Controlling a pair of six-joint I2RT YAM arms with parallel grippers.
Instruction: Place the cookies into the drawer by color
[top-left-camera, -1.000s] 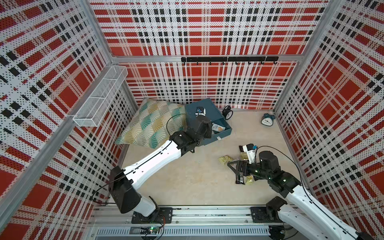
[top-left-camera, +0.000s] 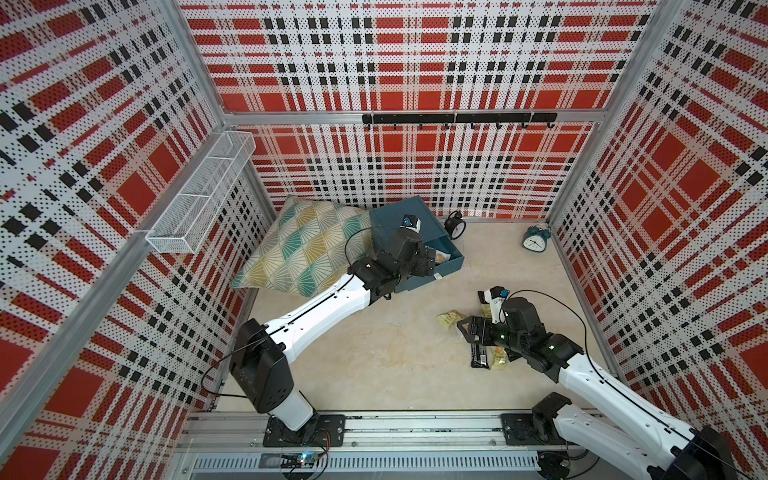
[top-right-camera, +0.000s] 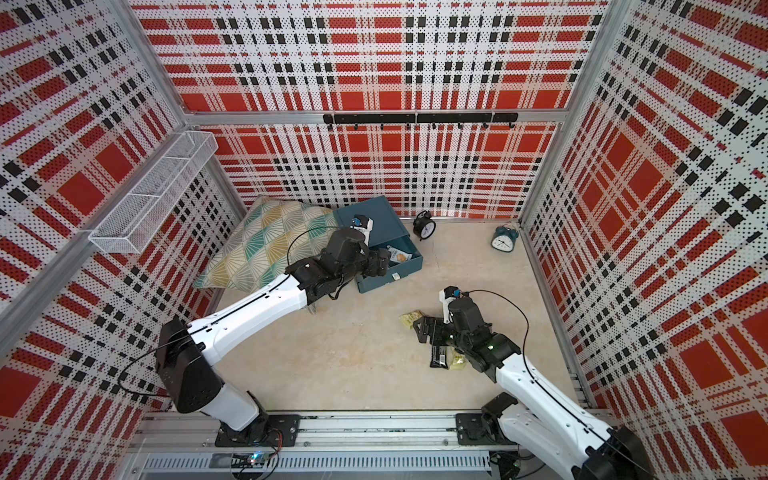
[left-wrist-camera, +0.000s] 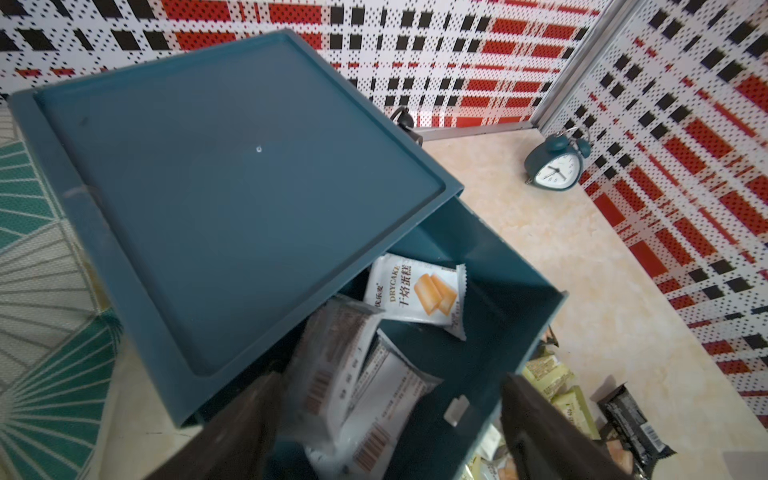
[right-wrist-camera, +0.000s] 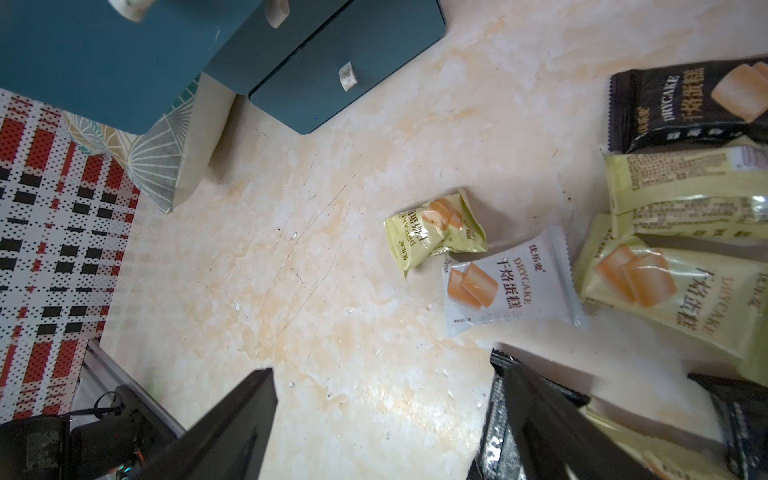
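Note:
The blue drawer (left-wrist-camera: 524, 308) is pulled out under its cabinet (left-wrist-camera: 240, 184). In the left wrist view a white cookie (left-wrist-camera: 416, 289) and another pale pack (left-wrist-camera: 382, 412) lie inside; a blurred, tilted pack (left-wrist-camera: 332, 360) leans beside them. My left gripper is over the drawer, fingers spread wide and clear of the packs. My right gripper stands open above the table, empty. Beyond it are a small yellow cookie (right-wrist-camera: 436, 228), a white cookie (right-wrist-camera: 512, 284), another yellow cookie (right-wrist-camera: 680, 292) and a black cookie (right-wrist-camera: 696, 100). A black pack (right-wrist-camera: 500, 424) is partly behind the right finger.
A patterned pillow (top-left-camera: 308, 240) leans left of the cabinet. A black clock (top-left-camera: 454, 225) stands behind the drawer, and a teal alarm clock (top-left-camera: 536, 238) sits at the back right. The front middle of the table (top-left-camera: 384, 352) is bare.
My left gripper has shifted right over the drawer and now covers much of the white cookie in the top left view. My right arm has moved slightly back and left.

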